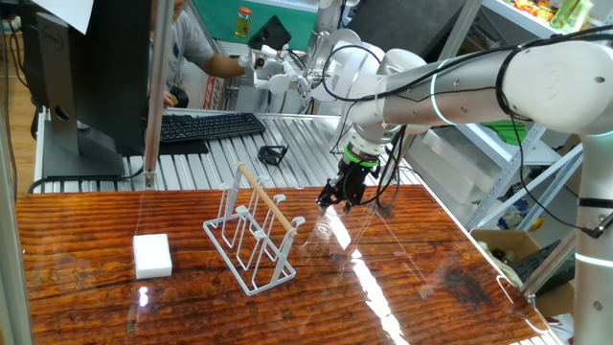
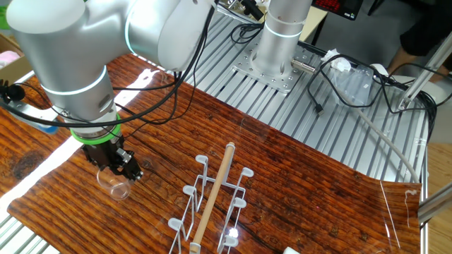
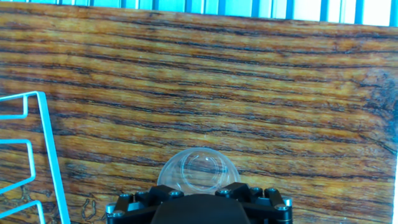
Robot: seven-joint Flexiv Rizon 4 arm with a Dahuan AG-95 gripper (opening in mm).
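A clear glass cup shows round-rimmed at the bottom middle of the wrist view, directly at my gripper's black fingers. In exterior view 2 the same cup appears just under my gripper, low over the wooden table. Exterior view 1 has my gripper near the table's back edge, right of a white wire rack with a wooden top bar; the cup is only faint there. Whether the fingers press on the cup or merely stand around it cannot be told.
Left of the rack lies a white block. No cups hang on the rack's prongs. A keyboard and monitor stand are on the metal surface behind. Open wooden tabletop stretches in front and to the right.
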